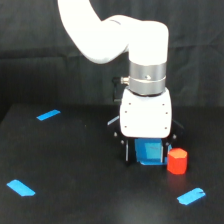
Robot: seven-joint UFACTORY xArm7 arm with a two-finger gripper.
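Note:
A blue object lies on the dark table below my gripper, its upper part hidden by the white hand. Whether it is a flat piece or a block is hard to tell. The gripper hangs low, with its dark fingers spread to the left and right of the blue object and a wide gap between them. A red block stands just right of the blue object, close to the right finger; whether they touch is unclear.
Blue strips mark the table: one at the back left, one at the front left and one at the front right. The left and front middle of the dark table are clear.

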